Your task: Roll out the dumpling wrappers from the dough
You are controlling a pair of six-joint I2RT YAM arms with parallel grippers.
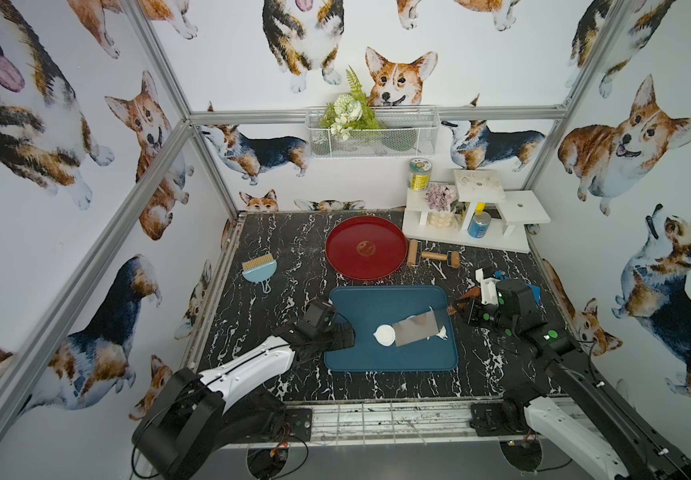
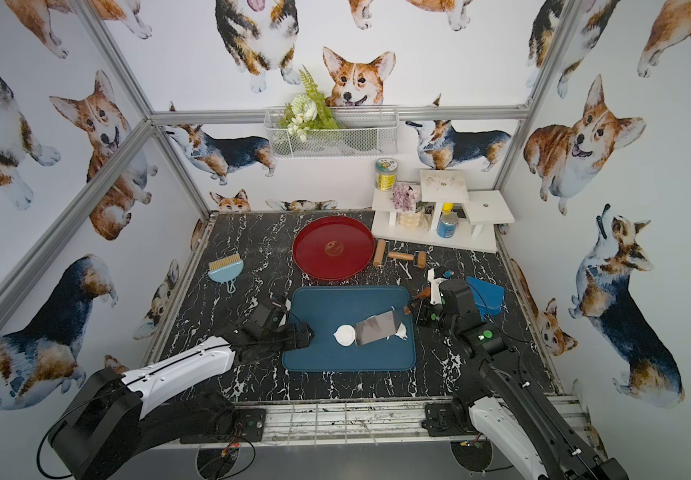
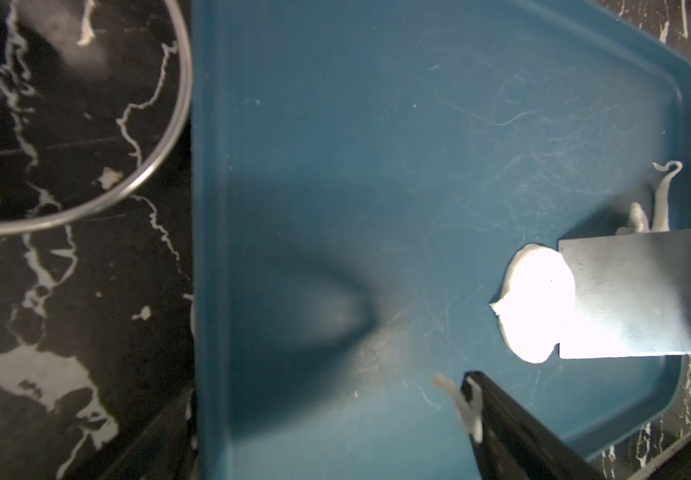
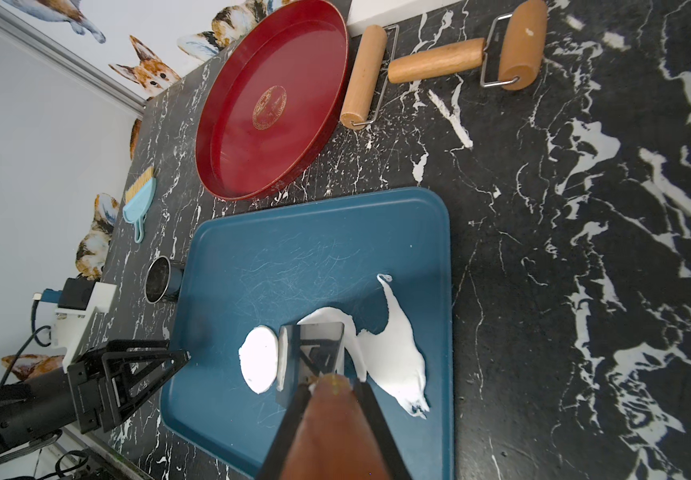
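A round, flat dough piece (image 3: 534,308) lies on the blue tray (image 3: 345,200). The front edge of a metal scraper blade (image 3: 641,296) is at its right side; whether it reaches beneath the dough cannot be told. My right gripper is shut on the scraper's brown handle (image 4: 337,440), right of the tray. Leftover dough (image 4: 393,352) spreads right of the blade, partly behind it. Above the tray's left part, my left gripper stands open and empty; a white smear clings to one fingertip (image 3: 473,404).
A round metal cutter (image 4: 163,280) stands just left of the tray. Behind the tray are a red round plate (image 1: 366,248) and a wooden roller (image 1: 433,256). A blue brush (image 1: 259,268) lies back left. The tray's far half is clear.
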